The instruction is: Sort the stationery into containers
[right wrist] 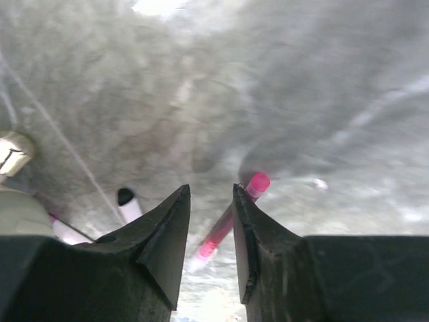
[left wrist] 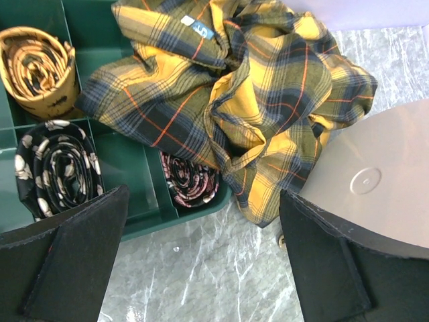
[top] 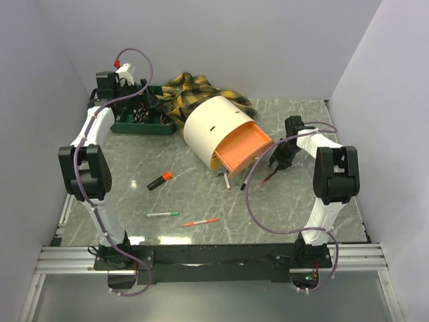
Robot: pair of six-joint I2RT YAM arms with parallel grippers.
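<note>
My left gripper is open and empty over the green compartment tray (top: 144,129), which holds rolled cloths. My right gripper is part open, low over a pink marker (right wrist: 221,227), with the marker partly behind a finger. More markers lie on the table: a black-capped one (right wrist: 130,206), a black one with orange cap (top: 159,181), a green-white one (top: 162,214), an orange one (top: 200,221) and a white one (top: 227,181). A cream cylindrical holder with orange compartment (top: 243,145) stands at the centre.
A yellow plaid cloth (top: 199,90) lies at the back, over the tray's edge and behind the holder. The front middle and right of the marble table (top: 301,221) are mostly clear.
</note>
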